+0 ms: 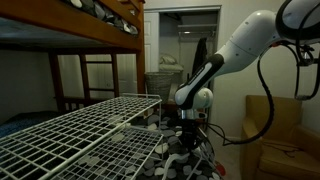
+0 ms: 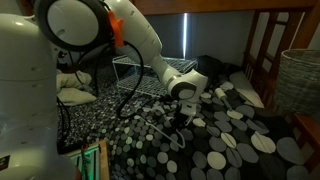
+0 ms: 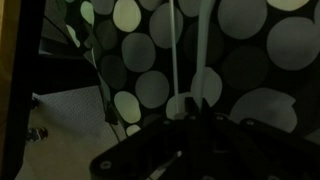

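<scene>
My gripper is shut on a thin pale object (image 3: 203,55), which runs up the wrist view as two narrow strands. What this object is cannot be told. In exterior view 2 the gripper (image 2: 183,122) hangs low over the dotted covering, and a thin pale line (image 2: 160,132) stretches away to its left. Exterior view 1 shows the dark gripper (image 1: 190,138) right of the white wire rack; its fingertips are hard to make out there.
A white wire rack (image 1: 80,135) stands beside the arm. The dark covering with grey and pale dots (image 2: 215,145) spreads below. To the right are a tan armchair (image 1: 280,135) and cables; a wicker basket (image 2: 298,82) stands on the far side.
</scene>
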